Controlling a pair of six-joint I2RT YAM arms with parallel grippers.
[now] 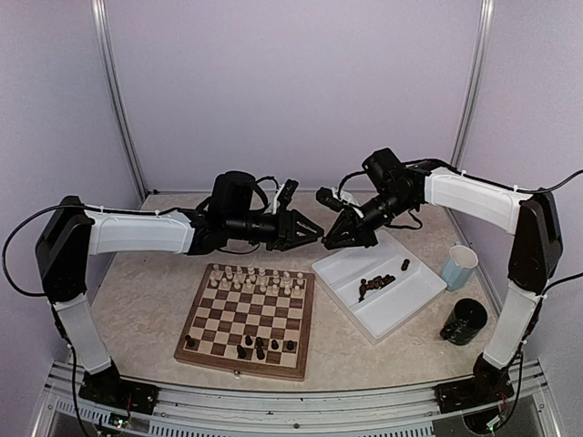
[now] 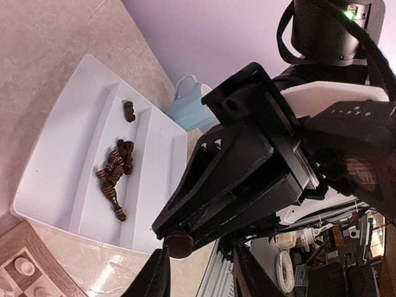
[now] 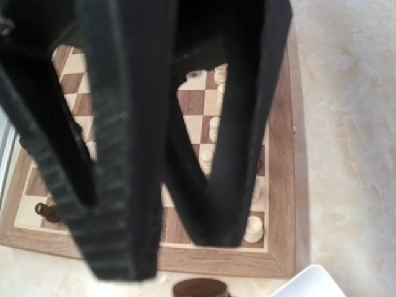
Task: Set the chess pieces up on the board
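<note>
The chess board (image 1: 219, 353) holds white pieces in rows at its back and several black pieces near its front. More black pieces (image 2: 114, 164) lie in the middle compartment of the white tray (image 1: 398, 300). Above the board and tray, my two grippers face each other. My right gripper (image 1: 330, 238) is shut on a dark brown piece (image 2: 179, 242), whose round end shows at its fingertips in the left wrist view. My left gripper (image 1: 308, 234) is open close by, its fingertips at the bottom of its own view, with nothing between them.
A light blue mug (image 1: 459, 268) and a dark mug (image 1: 463, 321) stand right of the tray. The table left of the board is clear.
</note>
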